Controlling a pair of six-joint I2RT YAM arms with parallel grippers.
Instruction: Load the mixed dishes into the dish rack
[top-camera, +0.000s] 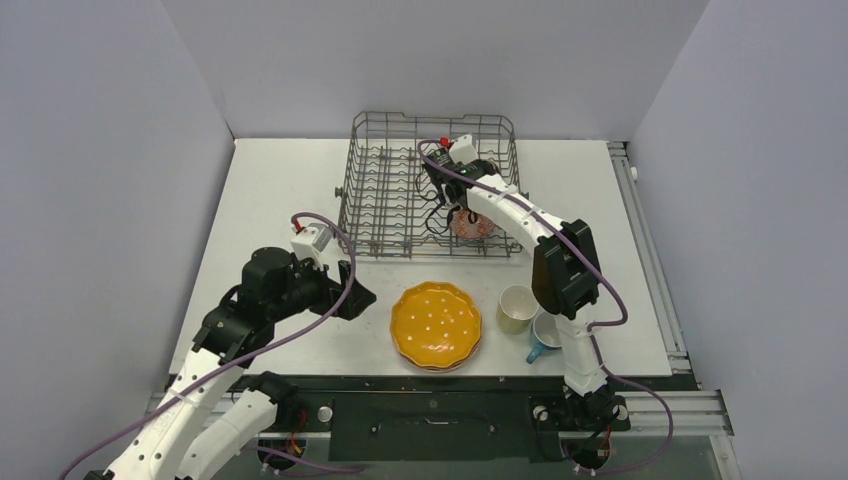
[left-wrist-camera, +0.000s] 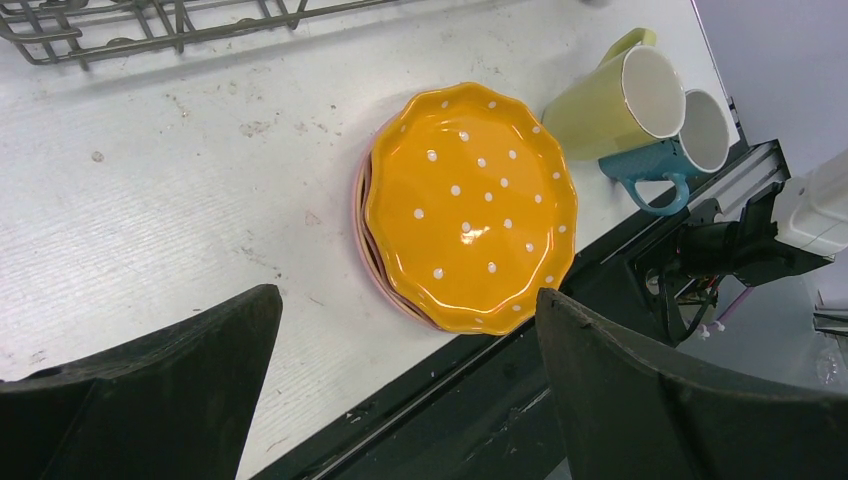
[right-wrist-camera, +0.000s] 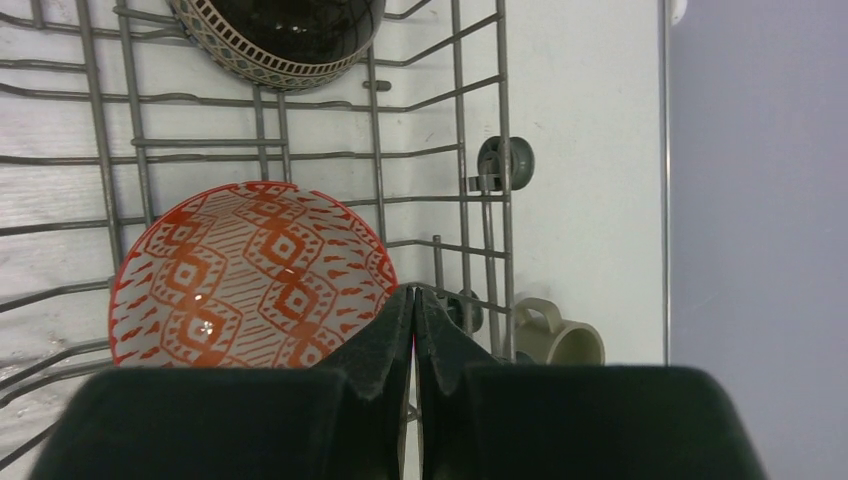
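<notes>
A bowl (right-wrist-camera: 255, 280) with a red-and-white patterned inside lies in the front right part of the wire dish rack (top-camera: 400, 254), its open side facing the right wrist camera. My right gripper is shut with nothing between its fingers; the fingertips overlap the bowl's right edge in that view, and contact is unclear. A dark bowl with a patterned rim (right-wrist-camera: 290, 50) sits farther back in the rack. Outside the rack, my left gripper stands open and empty to the left of the scalloped yellow plate (top-camera: 436, 325), which tops a small stack.
A pale yellow-green mug (top-camera: 515, 310) and a blue mug (top-camera: 545, 335) stand right of the plates, near the right arm. The rack's left half is empty. The white table is clear left of the rack. Walls close in behind and at the sides.
</notes>
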